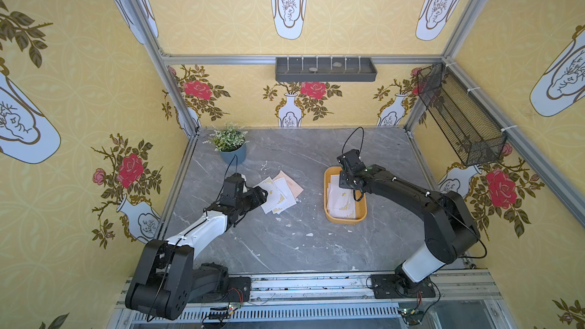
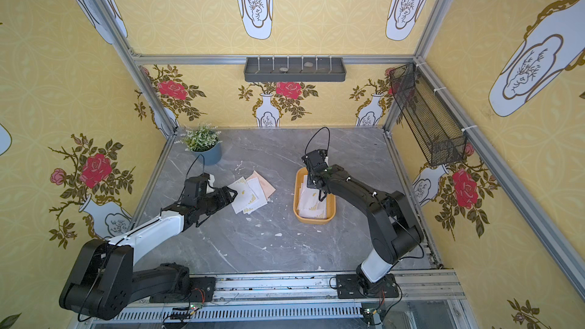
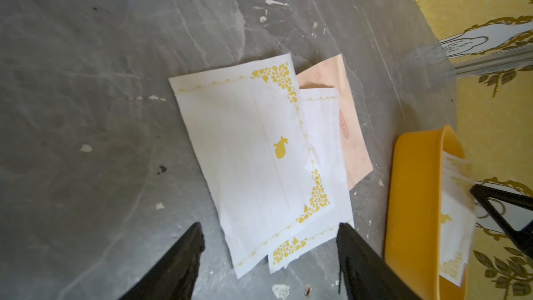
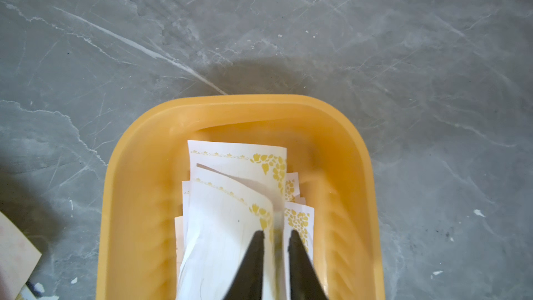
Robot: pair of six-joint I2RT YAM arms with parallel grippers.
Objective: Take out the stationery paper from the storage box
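Observation:
The yellow storage box holds a stack of white paper with gold floral trim, its top sheet lifted slightly in the right wrist view. My right gripper is over the paper inside the box; its fingertips are close together and blurred, with no sheet clearly between them. On the table left of the box lie overlapping sheets, white with gold trim, over a pink one. My left gripper hangs open above the near end of those sheets, holding nothing.
A potted plant stands at the back left. A wire basket hangs on the right wall and a grey rack on the back wall. The table's middle front is clear.

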